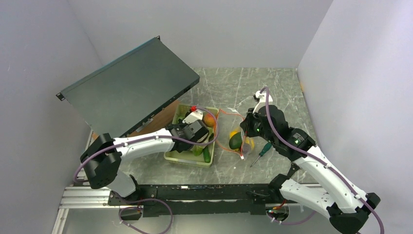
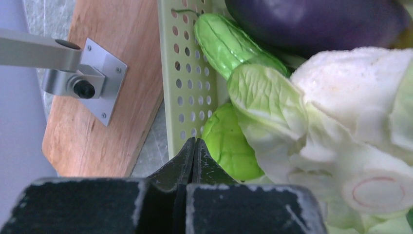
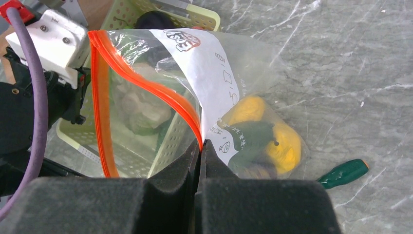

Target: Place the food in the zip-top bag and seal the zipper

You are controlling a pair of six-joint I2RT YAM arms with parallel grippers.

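Note:
The clear zip top bag (image 3: 258,63) with orange zipper (image 3: 100,107) holds yellow food (image 3: 285,148) and a dark green piece. My right gripper is shut on the bag's edge near the zipper. The green basket (image 1: 187,160) holds a cabbage (image 2: 350,107), a cucumber (image 2: 229,41), an eggplant (image 2: 311,22) and a round green vegetable (image 2: 229,141). My left gripper is shut over the basket, beside the round green vegetable, with nothing visible between its fingers.
A dark panel (image 1: 131,83) over a wooden board (image 2: 107,151) with a metal bracket stands left of the basket. A screwdriver (image 3: 343,173) lies right of the bag. The counter behind is clear.

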